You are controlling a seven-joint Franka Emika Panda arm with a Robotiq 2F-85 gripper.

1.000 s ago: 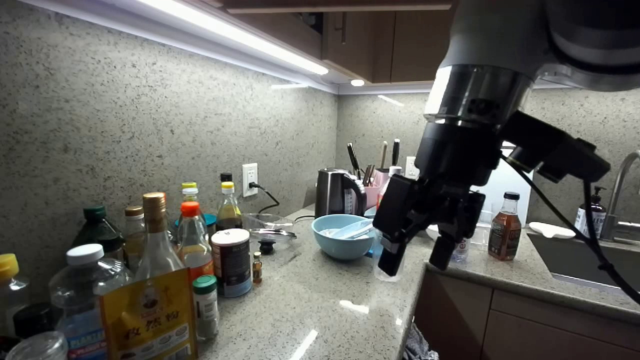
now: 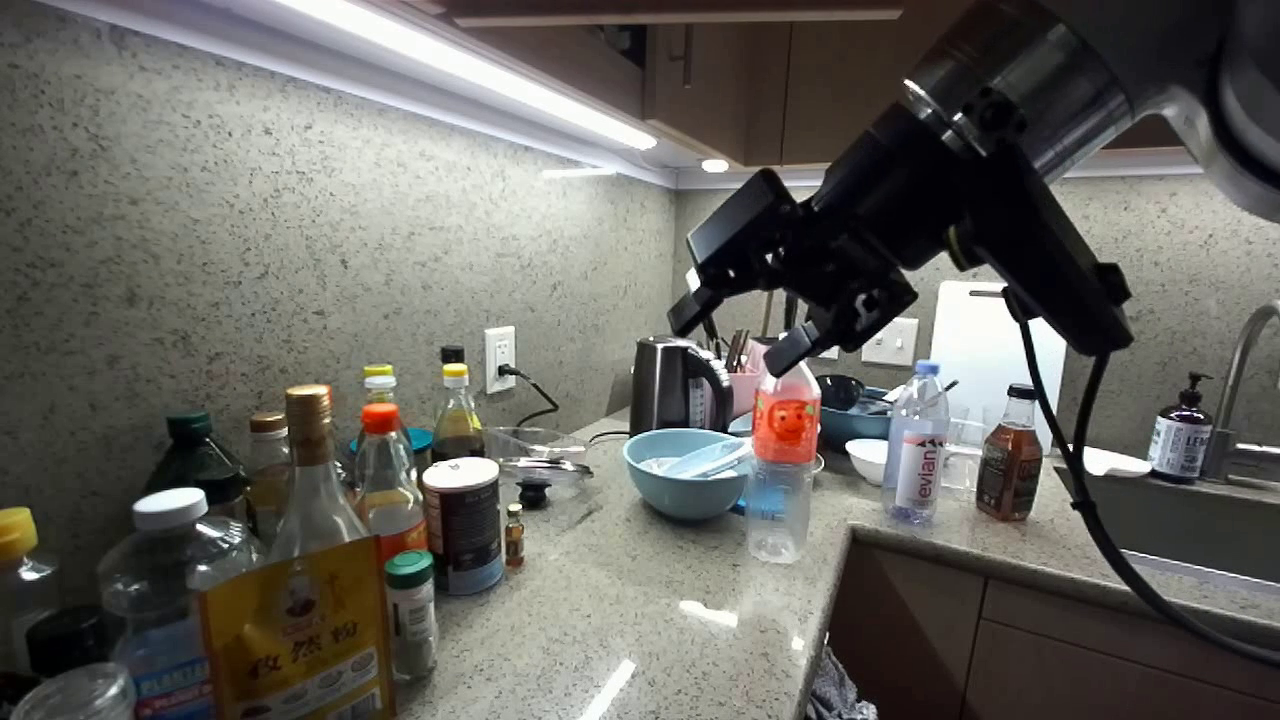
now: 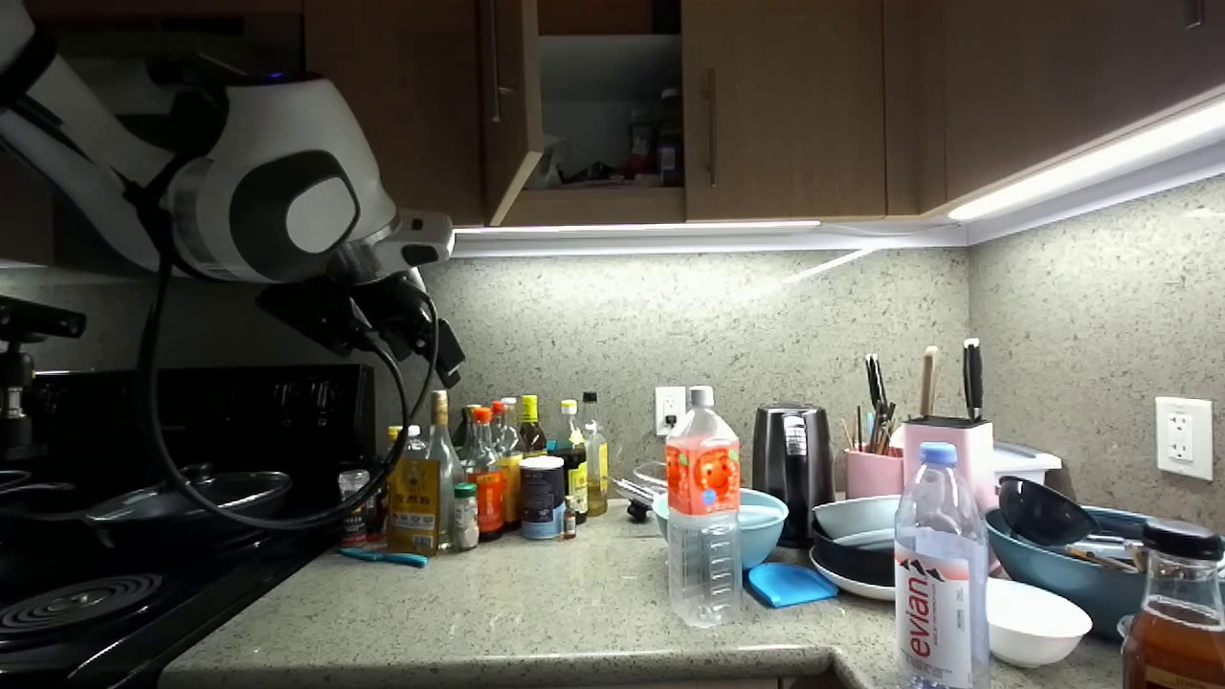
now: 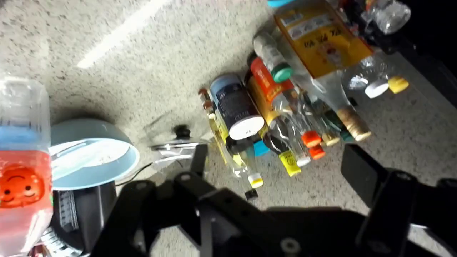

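My gripper (image 2: 728, 342) hangs in the air above the counter, its fingers spread wide and tilted toward the back wall. In the wrist view the two fingers (image 4: 363, 173) stand far apart, with nothing held between them. Beyond them, lower down, lies the group of condiment bottles, among them a dark canister (image 4: 236, 105) and a yellow box (image 4: 323, 38). A clear bottle with a red label (image 3: 703, 505) stands upright on the counter. Beside it is a light blue bowl (image 2: 684, 474) with something pale inside.
A black kettle (image 3: 792, 471), an Evian bottle (image 3: 942, 574) and a bottle of brown liquid (image 2: 1008, 456) stand toward the corner. The stove (image 3: 103, 597) borders the counter. Open counter (image 3: 494, 609) lies in front of the condiments. One upper cabinet door (image 3: 508, 115) is ajar.
My gripper has risen and swung from pointing down to a tilt toward the back wall. It has uncovered the red-labelled bottle and the Evian bottle in this view.
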